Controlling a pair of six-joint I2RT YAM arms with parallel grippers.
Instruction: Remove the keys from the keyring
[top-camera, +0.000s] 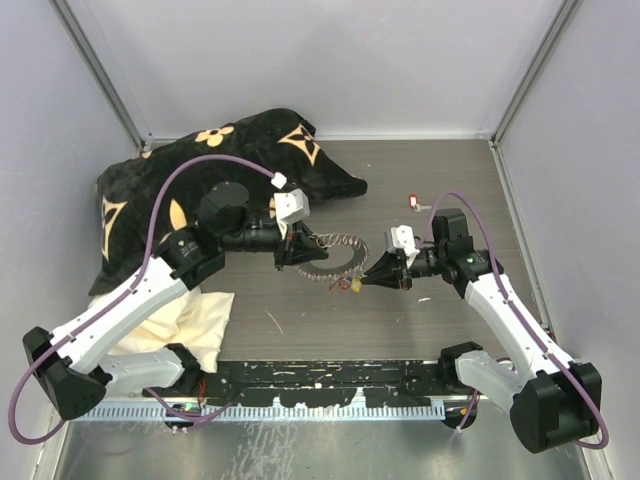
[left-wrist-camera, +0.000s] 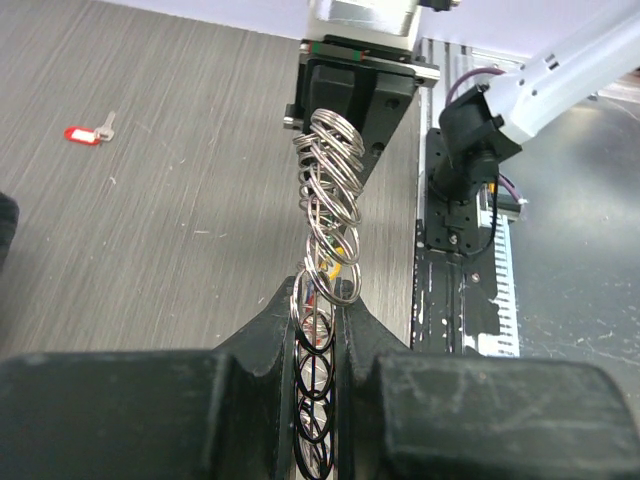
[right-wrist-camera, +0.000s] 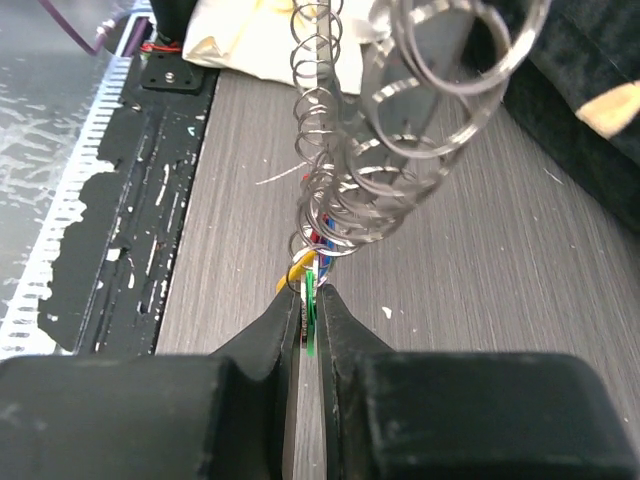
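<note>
A coiled metal keyring (top-camera: 343, 241) hangs in a loop between both grippers, with coloured key tags (top-camera: 356, 283) at its lower right. My left gripper (top-camera: 298, 250) is shut on the coil, which rises through its fingers in the left wrist view. My right gripper (top-camera: 370, 277) is shut on the small tagged items at the coil's end; a green edge shows between its fingers, with yellow, red and blue tags (right-wrist-camera: 298, 266) just beyond.
A loose key with a red tag (top-camera: 415, 203) (left-wrist-camera: 85, 134) lies at the right back. A dark patterned cushion (top-camera: 150, 180) and a cream cloth (top-camera: 190, 330) lie on the left. The middle of the floor (top-camera: 400, 170) is clear.
</note>
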